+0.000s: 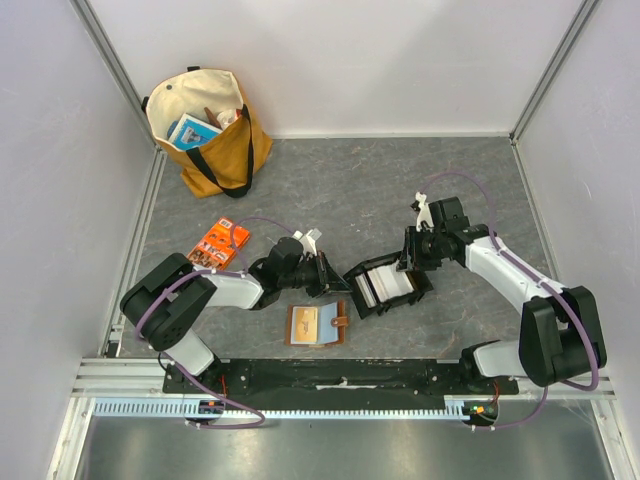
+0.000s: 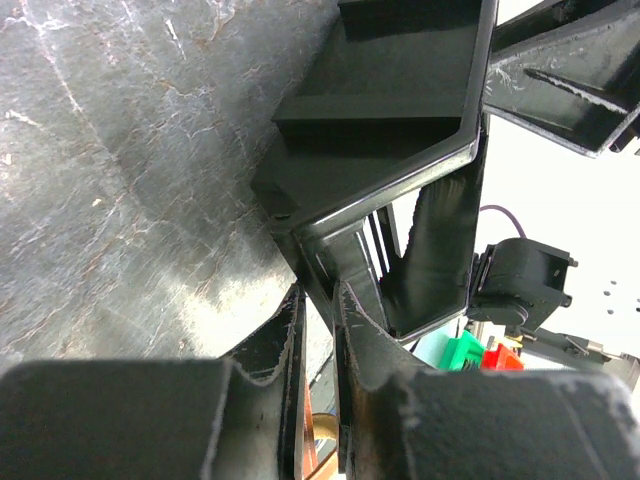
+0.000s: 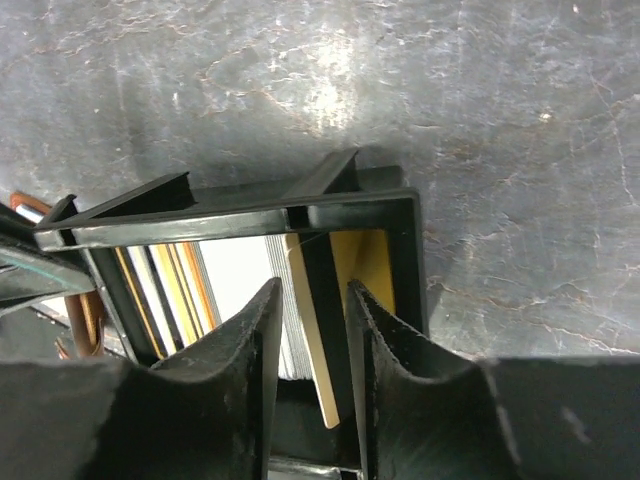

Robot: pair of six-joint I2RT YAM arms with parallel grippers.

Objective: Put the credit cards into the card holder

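Note:
An open brown card holder point(image 1: 342, 322) lies on the table below the black box point(image 1: 424, 290), its flaps showing a yellowish card and a light-blue surface. Light cards point(image 1: 392, 280) fill the box; in the right wrist view white, striped and orange-edged cards point(image 3: 235, 275) stand on edge. At the box's left end is my left gripper, its fingers close together at the wall; whether they pinch it is hard to see. Over the box's other end, my right gripper is partly open, with a beige-edged card point(image 3: 310, 330) and a black divider visible beneath the gap.
A tan bag point(image 1: 240, 150) with a blue book stands at the back left. An orange packet point(image 1: 215, 246) lies on the left side. Bare grey table point(image 1: 370, 185) stretches behind the box, and more shows to its right.

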